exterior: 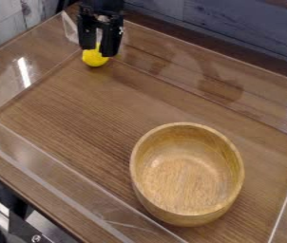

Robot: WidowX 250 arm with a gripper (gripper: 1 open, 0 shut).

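Note:
My black gripper (99,47) is low at the upper left, open, its fingers around or just over a small yellow object (94,59) on the wooden table. Whether the fingers touch it cannot be told. A round tan wooden bowl (187,173) sits empty at the lower right.
The wooden table (70,114) is clear between the yellow object and the bowl. A dark blue edge or wall (235,24) runs along the back right, and the table's left edge shows at the lower left.

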